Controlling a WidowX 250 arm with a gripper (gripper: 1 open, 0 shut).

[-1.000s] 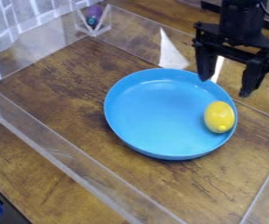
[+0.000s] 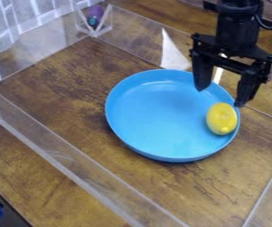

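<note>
My black gripper is at the upper right, above the far right rim of a blue plate. Its two fingers are spread apart, with nothing visible held between them. A yellow egg-shaped object rests on the right side of the plate, below the gripper.
A white wedge-shaped patch of glare shows on the clear plastic wall behind the plate. A small purple object sits at the top left. Clear plastic borders run along the wooden table. The table is bare left of the plate.
My gripper has shifted slightly over the last second, staying above the plate's far right edge. The plate and yellow object look unmoved.
</note>
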